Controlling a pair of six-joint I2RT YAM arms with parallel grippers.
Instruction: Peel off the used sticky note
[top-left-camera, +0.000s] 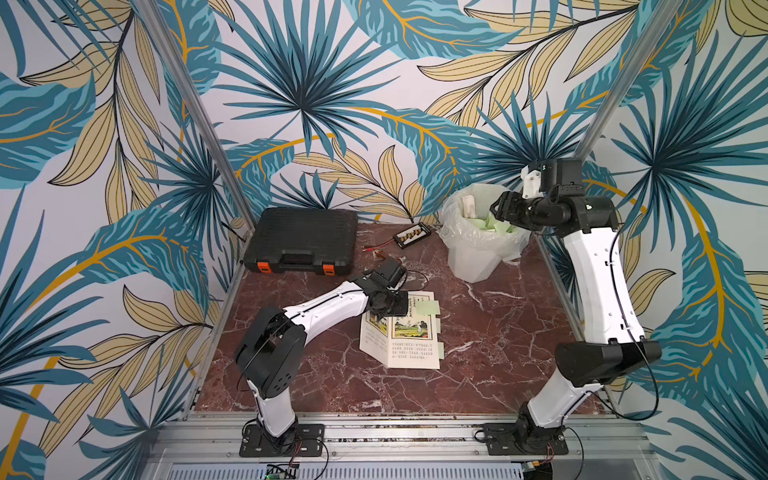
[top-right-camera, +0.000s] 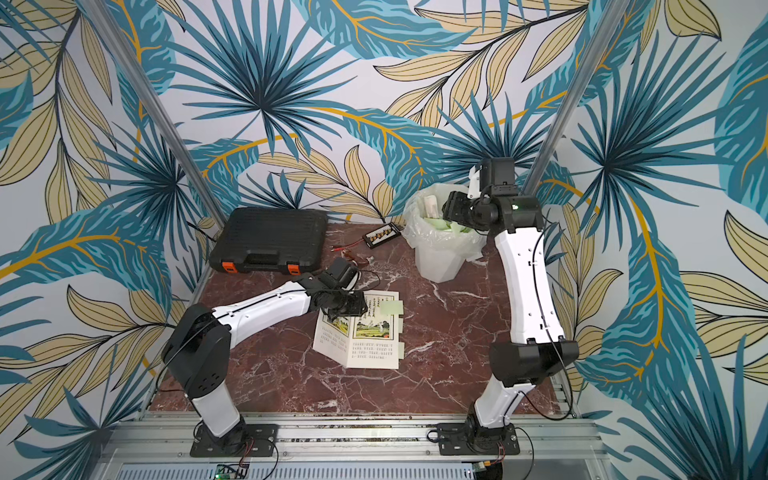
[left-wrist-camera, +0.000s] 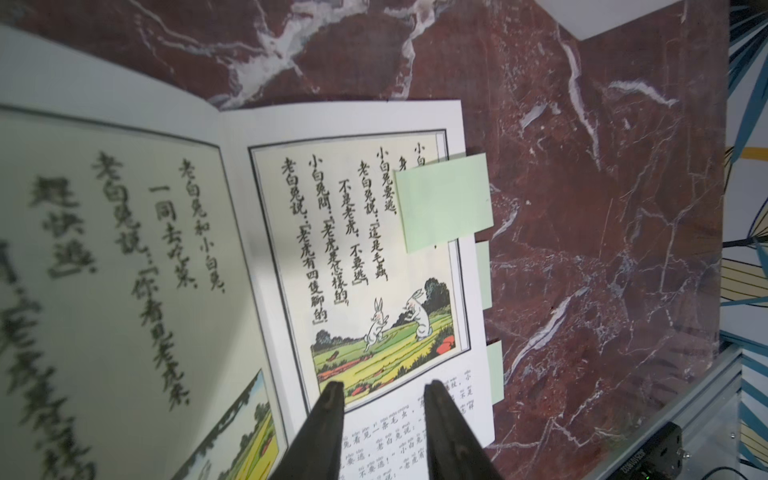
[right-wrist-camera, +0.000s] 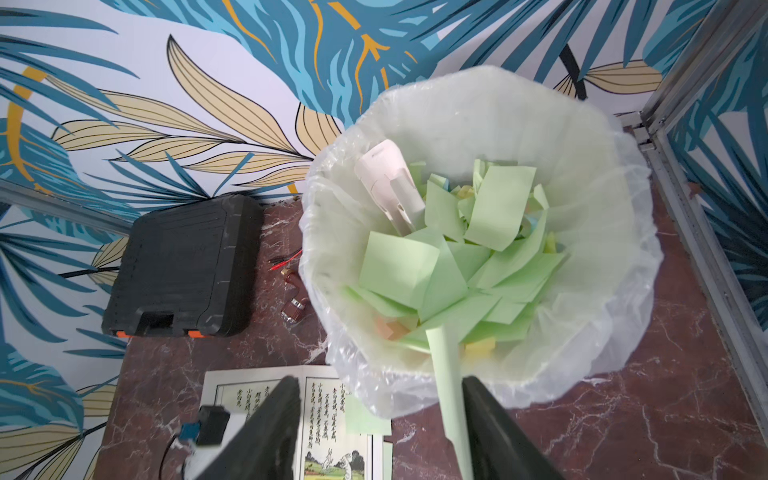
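Observation:
An open picture book (top-left-camera: 404, 352) lies mid-table, a green sticky note (left-wrist-camera: 442, 200) on its right page's edge and more green tabs below it. My left gripper is over the book; its fingertips show apart in the left wrist view, and whether anything is between them is unclear. My right gripper is open above the white-lined bin (right-wrist-camera: 608, 288), which holds several crumpled green notes (right-wrist-camera: 496, 208); a green strip (right-wrist-camera: 446, 376) stands by its right finger, apparently loose or clinging.
A black case (top-left-camera: 300, 240) sits at the back left, with a small wired board (top-left-camera: 412, 235) beside it. Bare marble table surrounds the book at front and right.

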